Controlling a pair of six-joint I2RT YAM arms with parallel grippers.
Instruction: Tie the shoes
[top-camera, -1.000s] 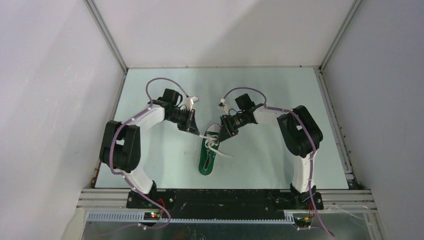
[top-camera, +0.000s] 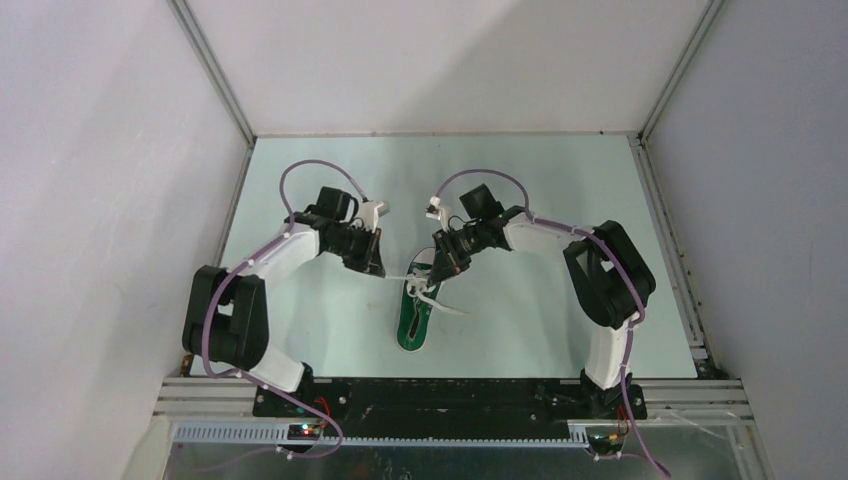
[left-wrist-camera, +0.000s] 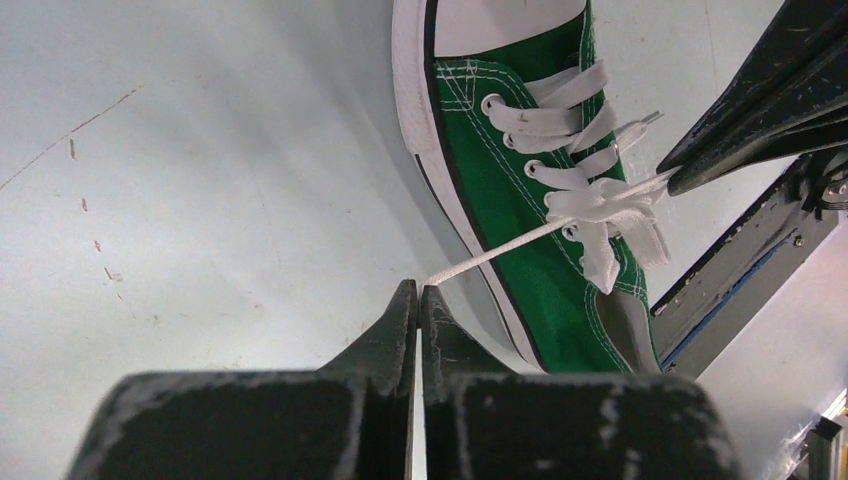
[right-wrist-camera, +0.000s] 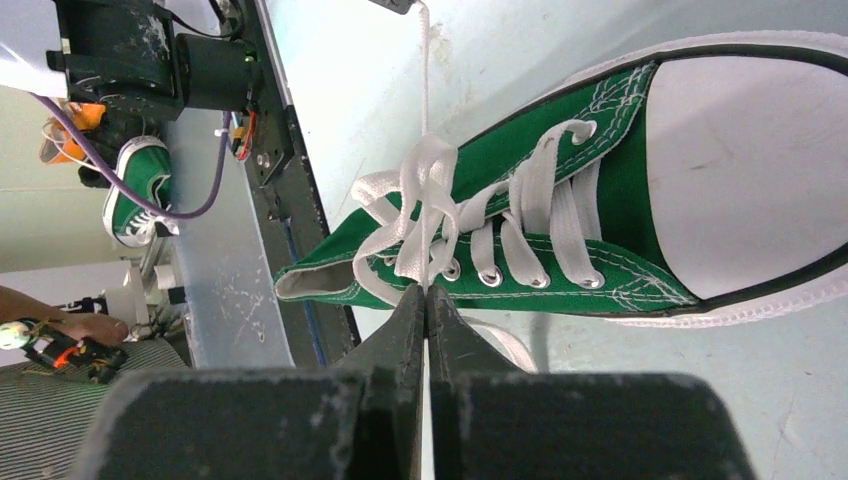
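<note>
A green sneaker (top-camera: 414, 320) lies toe-up at the table's middle, its white laces (right-wrist-camera: 555, 200) gathered in loops over the eyelets. My left gripper is shut on a lace end, which runs taut across to the knot. My right gripper is shut just beside the knot; a thin strand runs to its tips, though whether it is pinched between them is hard to tell. In the top view the left gripper (top-camera: 380, 272) is left of the shoe and the right gripper (top-camera: 434, 275) is over its laces. A loose lace (top-camera: 448, 308) trails rightward.
The pale table (top-camera: 540, 340) is clear around the shoe. A dark rail (top-camera: 460, 400) runs along the front edge. Another green sneaker (right-wrist-camera: 140, 190) shows off the table in the right wrist view.
My left gripper has moved left and slightly down in the top view, drawing the lace out. My right gripper has shifted a little left.
</note>
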